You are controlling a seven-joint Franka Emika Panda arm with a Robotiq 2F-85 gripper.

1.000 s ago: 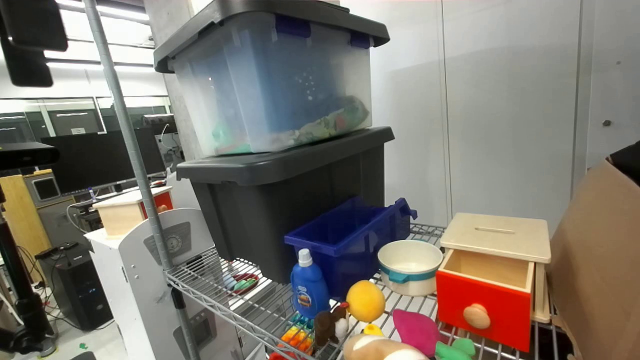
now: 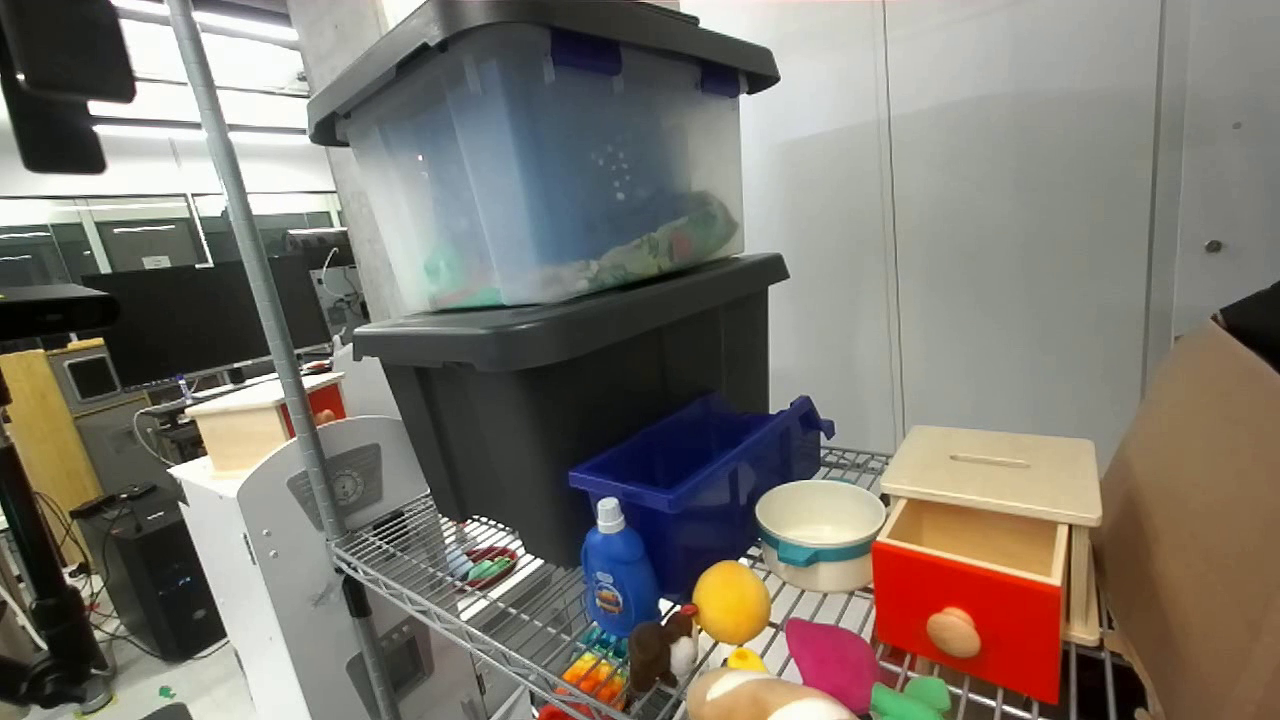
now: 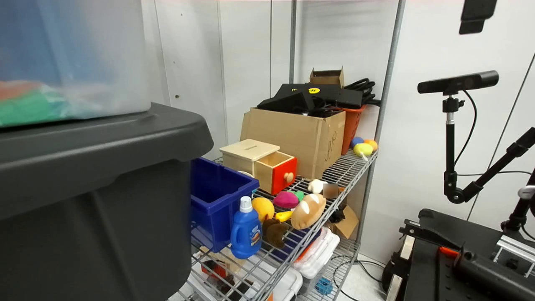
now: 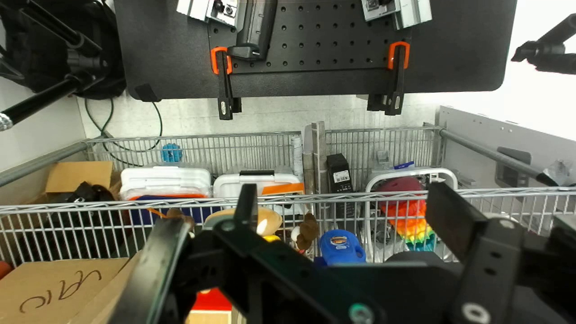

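In the wrist view my gripper stands open, its two dark fingers wide apart and nothing held between them. Behind the gap, a blue detergent bottle (image 4: 342, 246) shows on the wire shelf. Both exterior views show part of the gripper. A wooden box (image 2: 991, 460) has its red-fronted drawer (image 2: 956, 612) pulled out, and the visible part of the drawer's inside looks empty. Beside it sit a cream pot (image 2: 821, 523) with a teal band and an empty-looking blue bin (image 2: 690, 462). A yellow-orange ball (image 2: 731, 602), a magenta plush (image 2: 831, 662) and a plush bread loaf (image 3: 308, 211) lie in front.
Stacked storage tubs (image 2: 576, 348) fill one end of the shelf. A large cardboard box (image 3: 293, 138) bounds the other end, beyond the drawer box. The shelf's front rail (image 4: 345, 196) crosses the wrist view. Brown plush toys (image 3: 274, 233) stand near the bottle.
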